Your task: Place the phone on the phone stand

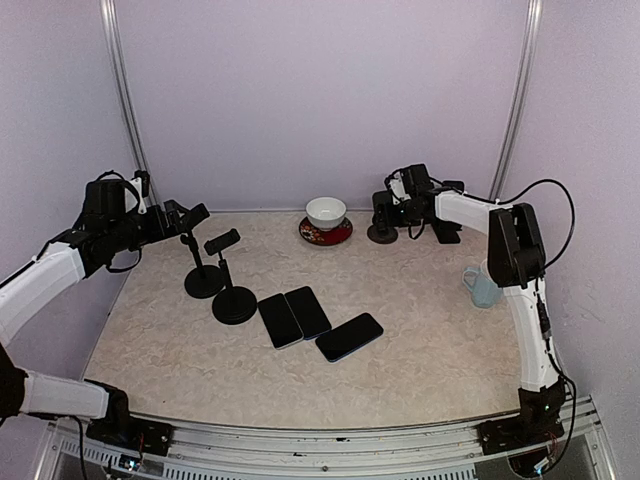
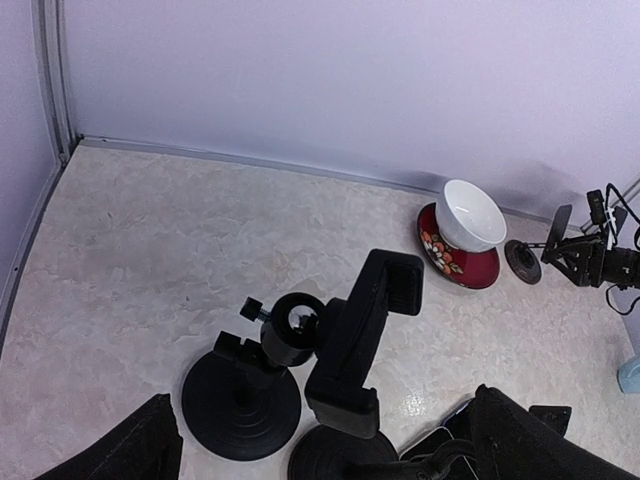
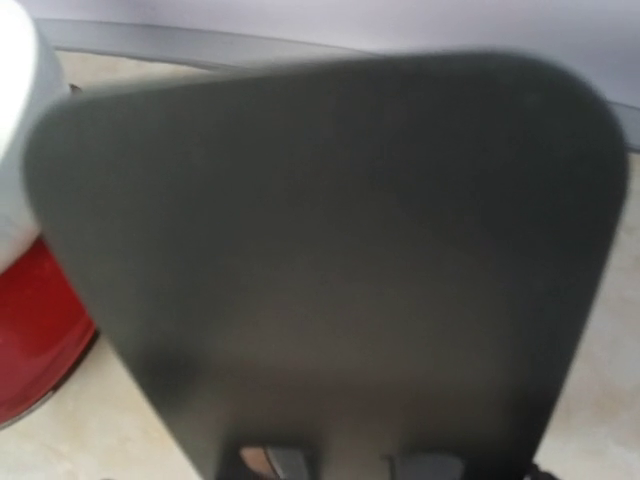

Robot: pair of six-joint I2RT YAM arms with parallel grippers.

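Note:
Three dark phones [image 1: 348,336] lie flat mid-table. Two black phone stands [image 1: 233,304] stand on the left. My left gripper [image 1: 176,220] is open at the farther one, whose cradle [image 2: 362,330] is between the fingers in the left wrist view. My right gripper [image 1: 392,206] is at a stand [image 1: 382,233] by the back wall; a dark, blurred flat panel [image 3: 330,250] fills most of the right wrist view, hiding the fingers, so I cannot tell their state or hold.
A white bowl [image 1: 326,210] on a red plate [image 1: 336,236] is at back centre. A light blue mug [image 1: 482,291] sits at the right. The front table is clear.

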